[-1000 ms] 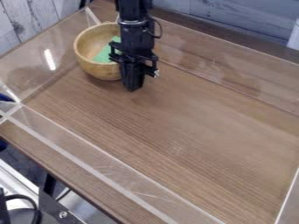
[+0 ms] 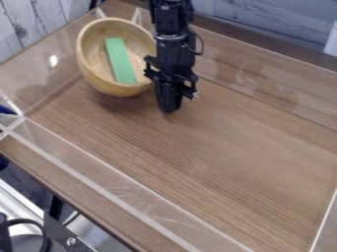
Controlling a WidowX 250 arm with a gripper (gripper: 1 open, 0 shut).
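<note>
A wooden bowl (image 2: 95, 71) sits at the upper left of the table, tilted or seen at an angle, with a green block (image 2: 121, 61) lying inside it. My black gripper (image 2: 168, 98) hangs just right of the bowl, low over the table and close by the bowl's right rim. It looks shut, and nothing shows between its fingers, though the dark fingertips are hard to make out.
The wooden tabletop (image 2: 198, 177) is clear across the middle, front and right. Clear tape strips cross the left side. Black cables (image 2: 27, 236) lie at the lower left corner. Walls border the back.
My gripper has moved slightly right and down. The bowl has shifted a little, and more of the green block shows inside it.
</note>
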